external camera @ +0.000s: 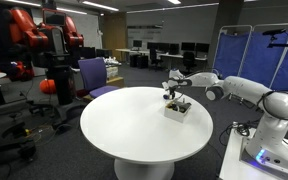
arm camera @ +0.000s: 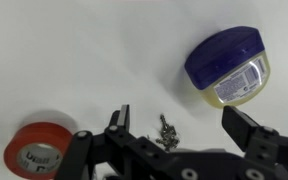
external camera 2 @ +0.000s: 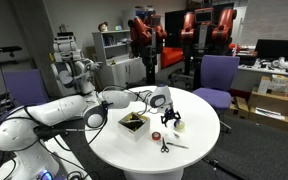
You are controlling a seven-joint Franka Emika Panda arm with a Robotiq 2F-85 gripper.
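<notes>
In the wrist view, a clear jar with a dark blue lid [arm camera: 225, 56] lies on its side at the upper right. A roll of red tape [arm camera: 39, 150] rests at the lower left. My gripper is open above the white table, its two fingers [arm camera: 123, 117] well apart with nothing held. Small dark metal pieces, perhaps keys [arm camera: 167, 133], show on the table between the fingers. The jar lies beyond the right finger, apart from it. In exterior view 2, the jar [external camera 2: 179, 127] and red tape [external camera 2: 156, 135] are near the gripper.
An open box [external camera: 178, 111] holding dark items stands on the round white table [external camera: 124, 105], beside the arm. Scissors [external camera 2: 166, 148] and another slim tool [external camera 2: 177, 146] lie nearby. Much of the table is bare.
</notes>
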